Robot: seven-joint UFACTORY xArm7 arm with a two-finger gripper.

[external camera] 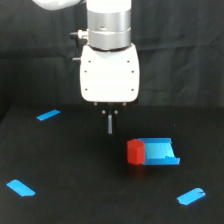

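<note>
A small red block [136, 152] stands on the black table, right of the middle. Directly behind and to its right lies a light blue square piece [159, 151] with a raised edge, partly covered by the block in this view. My white gripper [110, 121] hangs above the table, up and to the left of the block and apart from it. Below its white body a narrow grey part shows against the dark background. The fingers are too dark and small to make out, so how the fingers stand is unclear.
Blue strips lie flat on the table: a far-left strip [48, 115], a near-left strip [20, 188] and a near-right strip [191, 196]. Black cloth hangs behind. The table's middle and front are otherwise clear.
</note>
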